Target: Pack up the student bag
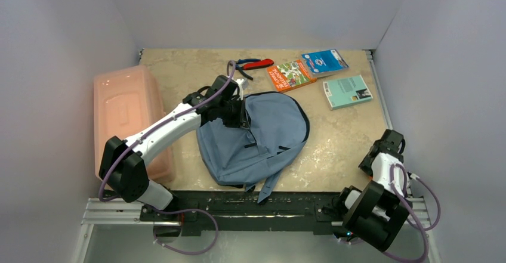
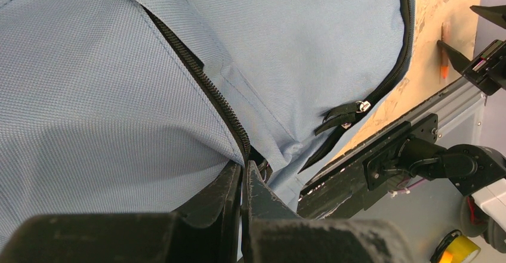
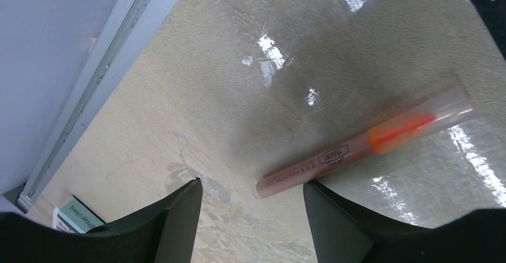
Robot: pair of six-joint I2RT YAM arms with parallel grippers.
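The blue-grey bag [image 1: 271, 123] lies flat in the middle of the table, part of its zipper [image 2: 206, 84] showing in the left wrist view. My left gripper is shut at the lower end of that zipper, and the bag's edge runs in between its fingertips. A pinkish-brown pen with an orange part and a clear cap [image 3: 352, 152] lies on the table in the right wrist view. My right gripper is part open over it; the pen's near end reaches into the gap, touched by neither finger as far as I can see.
An orange book [image 1: 291, 76], a blue book [image 1: 324, 62] and a green book [image 1: 347, 92] lie at the back right. Red-handled pliers [image 1: 258, 64] lie behind the bag. A pink box [image 1: 126, 111] stands at the left. Bare table separates bag and right arm.
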